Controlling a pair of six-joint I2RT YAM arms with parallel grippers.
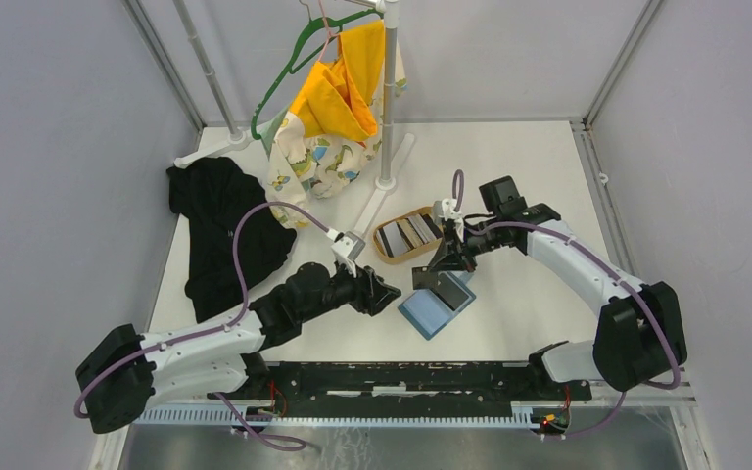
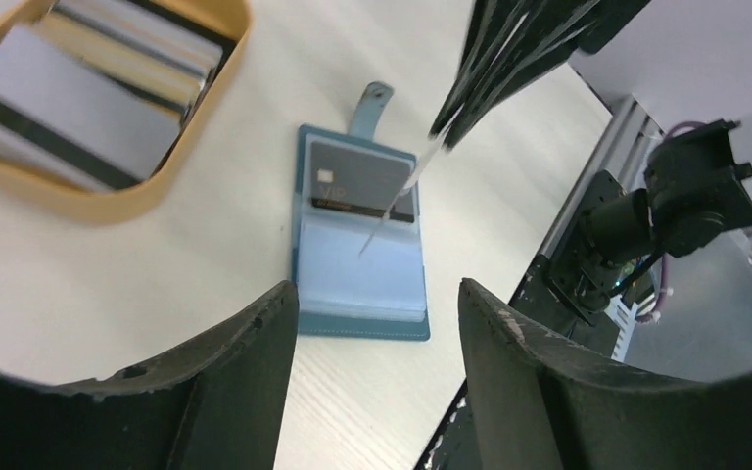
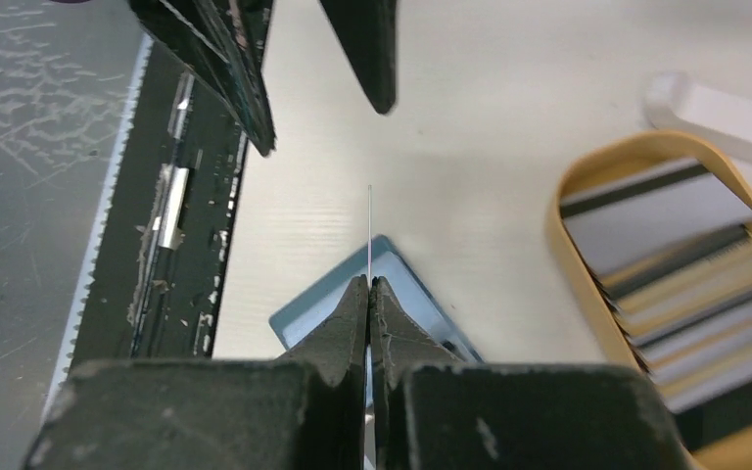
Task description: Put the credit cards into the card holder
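Note:
A thin dark card juts from my right gripper, which is shut on its edge; both wrist views show the card almost edge-on. It hangs above the blue card holder, lying spread on the table. One dark card marked VIP sits in the holder's upper part, while the lower part looks bare. My left gripper stands open to the left of the holder, empty between its fingers.
A tan oval basket with several cards upright in it stands behind the holder. A clothes rack foot lies beyond it, black clothing at far left. White table is clear right of the holder.

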